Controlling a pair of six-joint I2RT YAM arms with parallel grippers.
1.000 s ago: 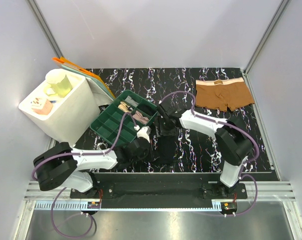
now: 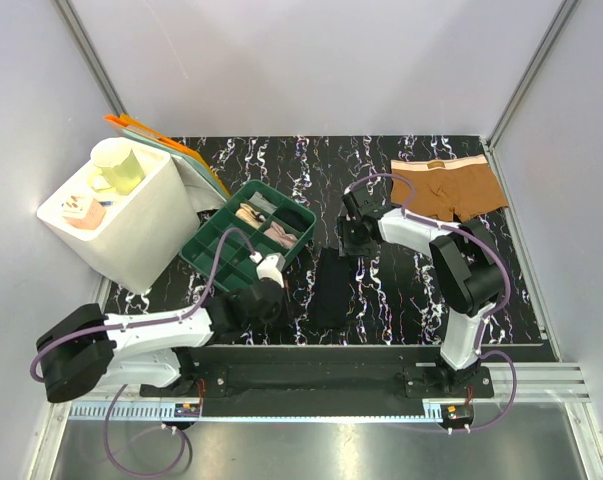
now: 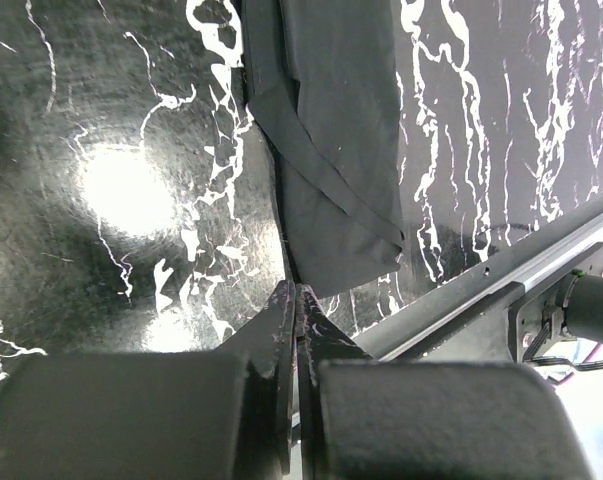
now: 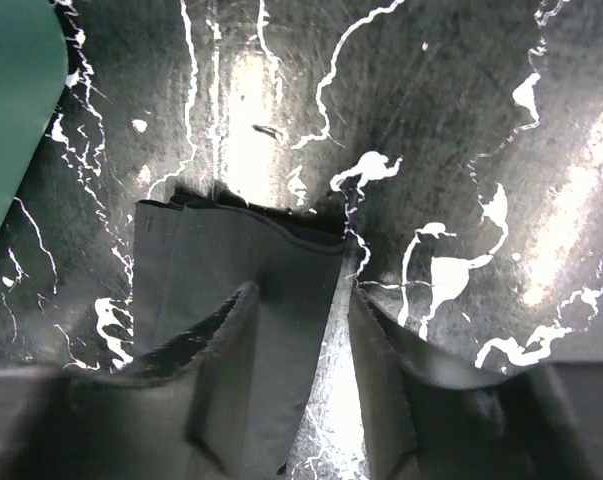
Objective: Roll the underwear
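Observation:
The black underwear point(image 2: 331, 290) lies folded into a narrow strip on the dark marbled table, its length running front to back. In the left wrist view, a loose flap crosses the near end of the underwear point(image 3: 341, 215). My left gripper is shut beside that end, with nothing visible between its fingers. The far end of the underwear point(image 4: 251, 240) shows in the right wrist view, its edge slightly raised. My right gripper is partly open over that end, its fingertips apart and nothing between them.
A green divided box point(image 2: 206, 240) with several rolled cloths stands left of the underwear. Farther left is a white bin point(image 2: 131, 235). Brown shorts point(image 2: 446, 190) lie flat at the back right. Bare table lies right of the strip.
My right gripper has moved back and right at the strip's far end. The left gripper has drawn slightly left, away from the near end.

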